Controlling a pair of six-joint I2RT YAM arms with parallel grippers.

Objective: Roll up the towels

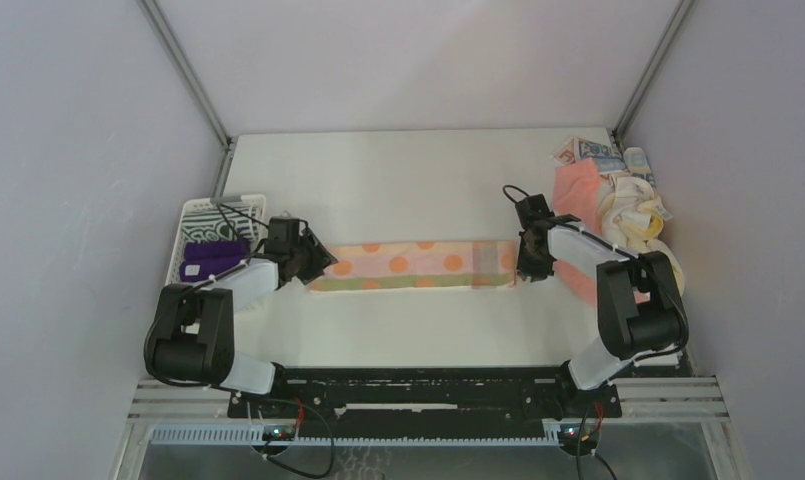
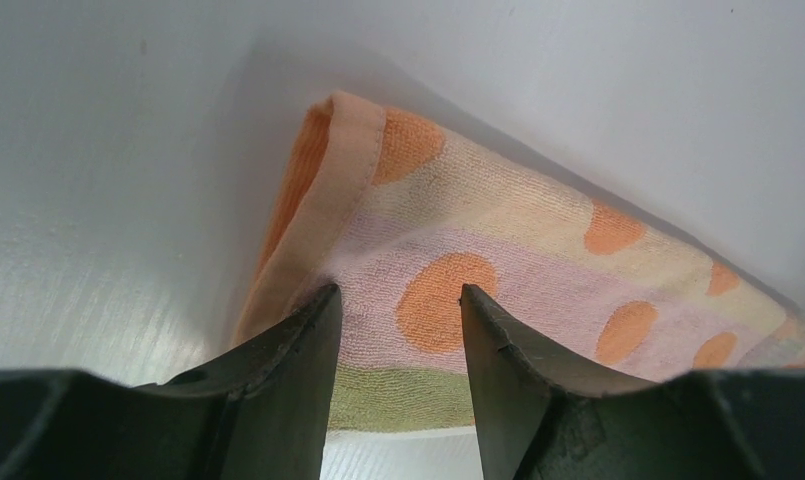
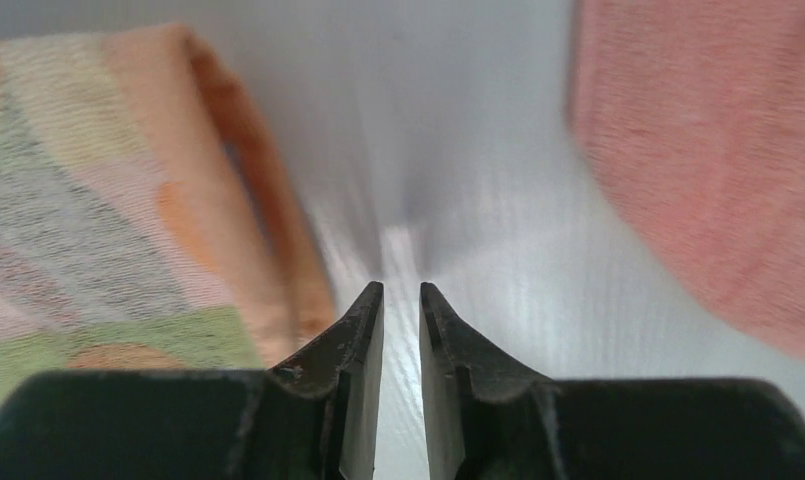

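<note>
A towel (image 1: pixel 418 264) with orange dots on pink, cream and green bands lies folded in a long strip across the table. In the left wrist view its folded end (image 2: pixel 328 190) shows beneath my left gripper, whose fingers stand apart above the dotted cloth, nothing visibly pinched. At the other end, my right gripper is just off the towel's right fold (image 3: pixel 208 180). A narrow gap parts its fingers, and only bare table shows between them.
At the left, a white basket (image 1: pixel 175 250) holds rolled purple towels (image 1: pixel 213 260). A pile of towels, with a salmon one (image 1: pixel 576 190) at its near side, covers the right edge. Table behind and in front of the strip is clear.
</note>
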